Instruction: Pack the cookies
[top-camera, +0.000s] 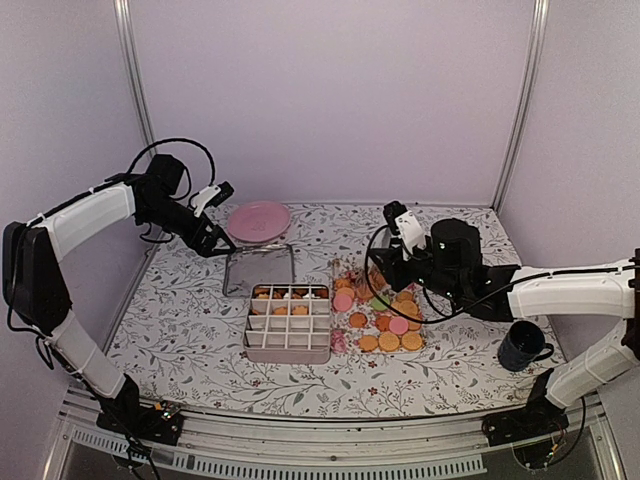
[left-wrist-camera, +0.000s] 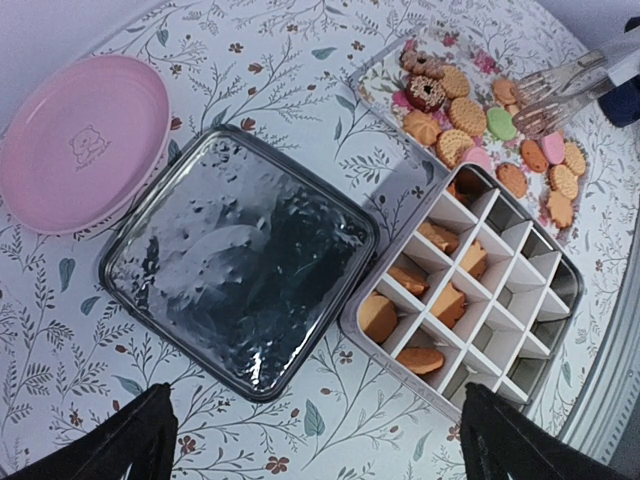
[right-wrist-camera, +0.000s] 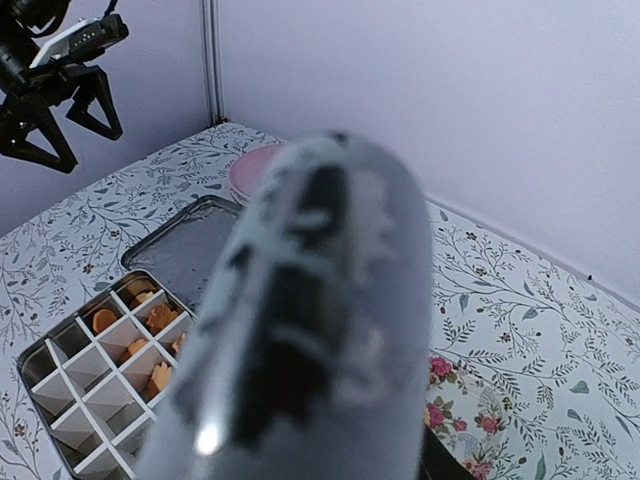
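Note:
Round and shaped cookies (top-camera: 388, 342) cover the floral tray (left-wrist-camera: 372, 90) right of the box. The divided box (top-camera: 288, 355) holds cookies (left-wrist-camera: 378, 318) in several compartments; its near cells look empty. Over the tray, my right gripper (top-camera: 384, 264) is closed around metal tongs (left-wrist-camera: 560, 98), whose two tips stand apart above the cookies. Whether a cookie sits between those tips cannot be told. A blurred tong arm (right-wrist-camera: 300, 300) fills the middle of the right wrist view, hiding most of the tray. My left gripper (top-camera: 215, 243) hangs open and empty above the dark lid.
The dark rectangular lid (left-wrist-camera: 240, 260) lies behind the box, with a pink plate (top-camera: 258, 221) behind it. A dark mug (top-camera: 522, 346) stands near the right front. Bare tablecloth (top-camera: 180, 350) stretches across the left front.

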